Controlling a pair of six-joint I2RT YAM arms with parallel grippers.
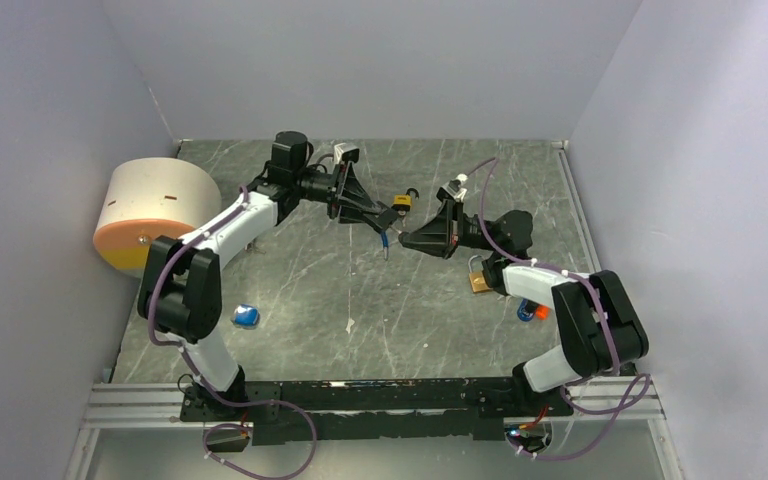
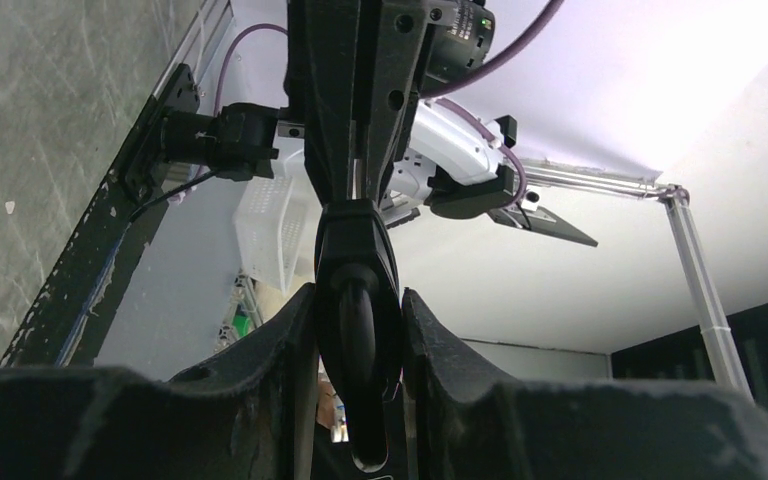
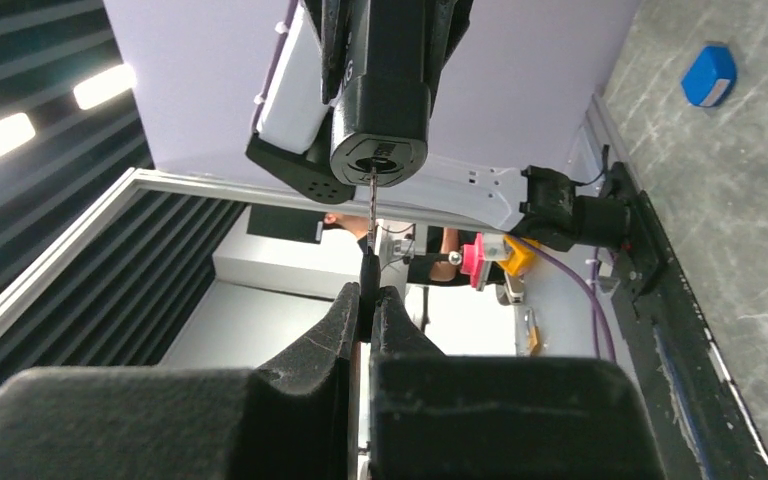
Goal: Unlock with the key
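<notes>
In the middle of the top view my two grippers face each other. My left gripper (image 1: 375, 215) is shut on a black padlock (image 2: 355, 250), seen large between its fingers in the left wrist view. My right gripper (image 1: 410, 239) is shut on a key (image 3: 369, 290) by its dark head. In the right wrist view the thin metal blade points at the keyhole (image 3: 376, 164) in the padlock's end face and reaches it; how deep it sits I cannot tell.
A brass padlock (image 1: 479, 282) lies in front of the right gripper, with blue and orange items (image 1: 526, 310) nearby. A yellow padlock (image 1: 401, 202) lies beyond the grippers. A blue object (image 1: 245, 315) lies front left, a cream cylinder (image 1: 159, 205) at left. The front middle is clear.
</notes>
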